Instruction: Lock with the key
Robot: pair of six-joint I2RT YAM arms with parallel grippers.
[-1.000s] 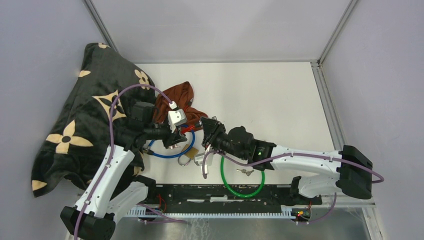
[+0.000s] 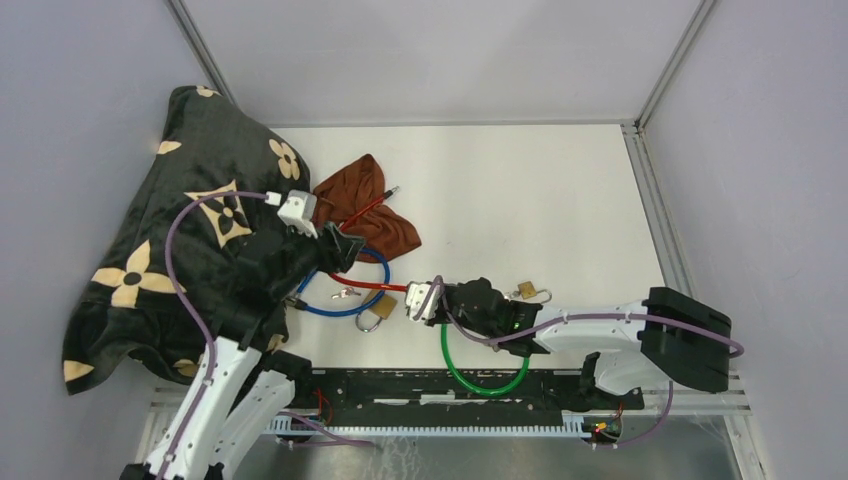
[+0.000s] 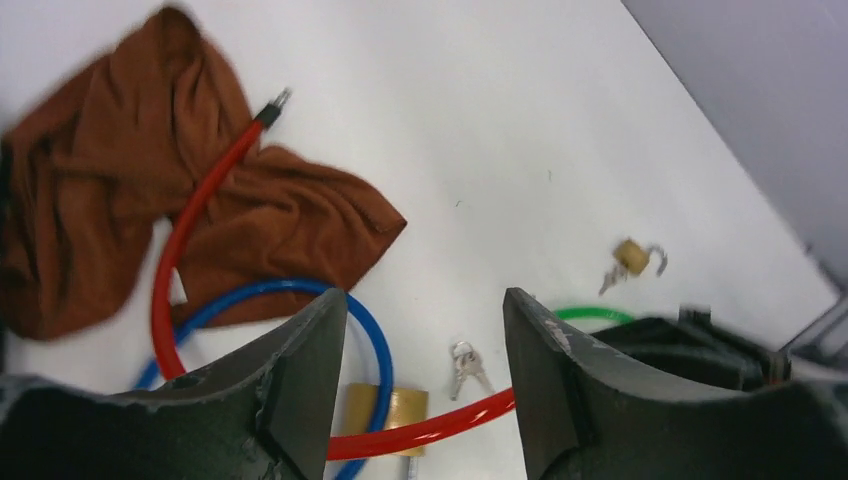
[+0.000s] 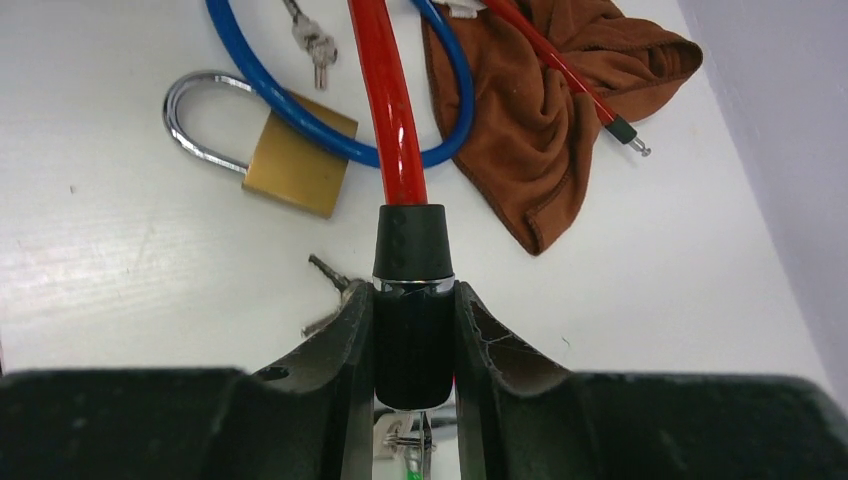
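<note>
A red cable lock (image 4: 391,110) has its black end (image 4: 413,300) between the fingers of my shut right gripper. Its other end (image 3: 268,115) rests at the brown cloth. My left gripper hangs above, fingers apart, with the red cable passing below in its view. A set of keys (image 4: 318,45) lies beside a large brass padlock (image 4: 300,170), which the blue cable (image 4: 230,40) crosses. More keys (image 4: 335,280) lie partly hidden behind my right gripper. A small brass padlock (image 2: 525,290) lies at the right.
A brown cloth (image 2: 345,185) lies behind the cables, a dark flowered blanket (image 2: 140,280) at the left. A green cable (image 2: 450,365) lies at the front edge. The back right of the white table (image 2: 540,190) is clear.
My left gripper has moved up and left, off the red cable. The right gripper has moved down toward the front with the cable's end, uncovering the small padlock in the top view.
</note>
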